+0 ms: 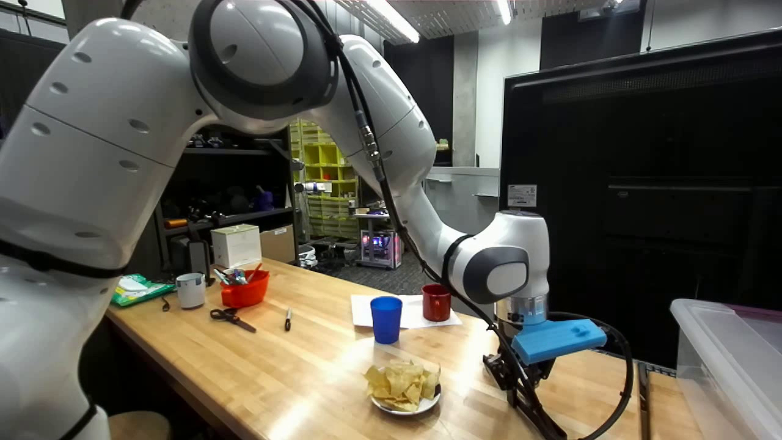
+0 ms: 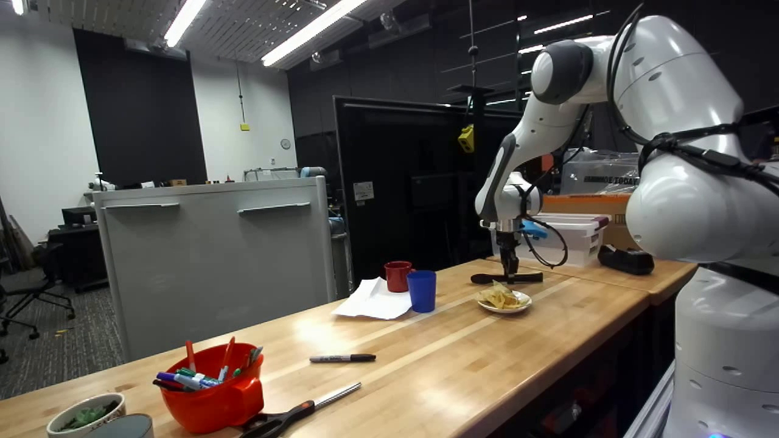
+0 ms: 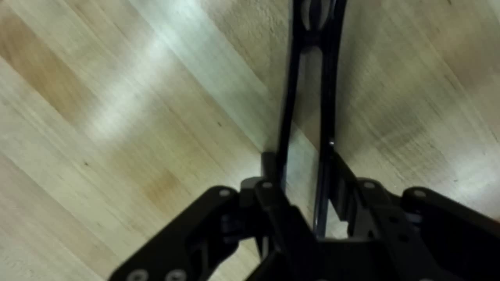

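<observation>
A long black utensil, like tongs with two thin arms (image 3: 329,79), runs up the wrist view from between the fingers. My gripper is shut on those arms, with a finger against each outer side and a narrow gap left between the arms. In exterior view 2 the utensil (image 2: 527,277) lies level at the table surface, with the gripper (image 2: 509,276) pointing straight down on its middle. From exterior view 1, cables and the blue mount partly cover the gripper (image 1: 522,377), and the utensil is hard to make out.
A plate of chips (image 1: 403,387) stands close to the gripper. Farther off are a blue cup (image 1: 386,319), a red mug (image 1: 437,303) on white paper, a marker (image 2: 343,358), scissors (image 1: 232,319) and a red pen holder (image 1: 245,289). A clear bin (image 1: 722,359) is at the right.
</observation>
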